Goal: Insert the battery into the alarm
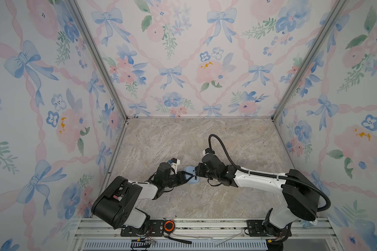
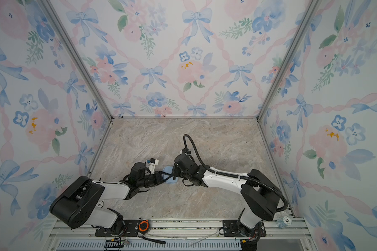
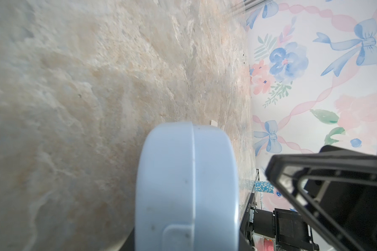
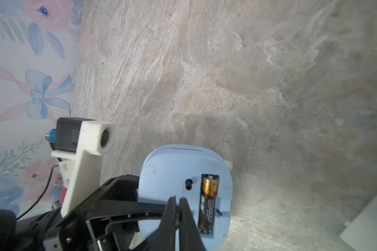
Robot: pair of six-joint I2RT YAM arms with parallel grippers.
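Note:
The light blue alarm (image 4: pixel 167 184) is gripped by my left gripper (image 1: pixel 189 176), which is shut on its body. In the right wrist view its back faces me, with the battery (image 4: pixel 207 205) lying lengthwise in the slot, its gold end toward the top. My right gripper is shut in front of that back, beside the battery, and nothing shows between its fingertips. From this angle I cannot tell whether they touch the alarm. The left wrist view shows the alarm's rounded side (image 3: pixel 167 175) close up, hiding most of my left fingers.
A white object (image 4: pixel 370 221) lies on the floor at the right edge of the right wrist view. Much of the marbled floor (image 1: pixel 196 138) behind the arms is clear. An orange and black round item (image 1: pixel 168 226) sits by the front rail.

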